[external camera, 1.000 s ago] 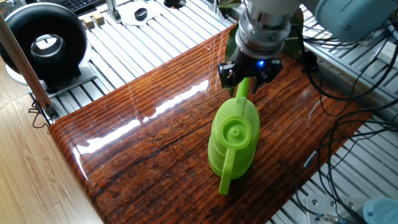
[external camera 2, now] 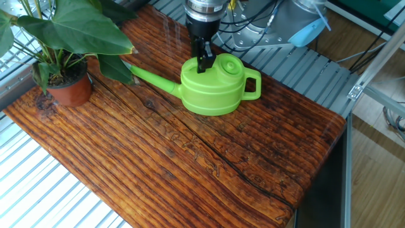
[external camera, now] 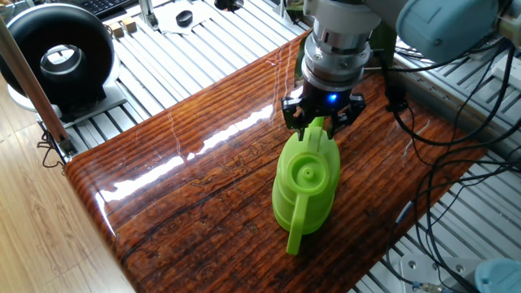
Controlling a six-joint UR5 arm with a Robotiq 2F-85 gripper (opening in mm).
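Observation:
A light green watering can (external camera: 306, 183) stands upright on the brown wooden table. Its rear handle (external camera 2: 253, 85) points right in exterior view 2, while the long spout (external camera 2: 152, 79) reaches left toward a potted plant (external camera 2: 71, 88). My black gripper (external camera: 317, 130) is open over the can's upper part, between lid and spout, its fingers spread to either side of the green top in exterior view 1. From the side, in exterior view 2, the gripper (external camera 2: 204, 68) overlaps the can's top. Whether the fingers touch the can, I cannot tell.
Much of the glossy tabletop (external camera: 187, 203) is bare. Loose black cables (external camera: 431, 179) hang at the right in exterior view 1. A black ring-shaped object (external camera: 57, 61) stands off the table at the far left.
My gripper has come down and closer to the top of the watering can, covering more of its spout in exterior view 1. The can has stayed in place.

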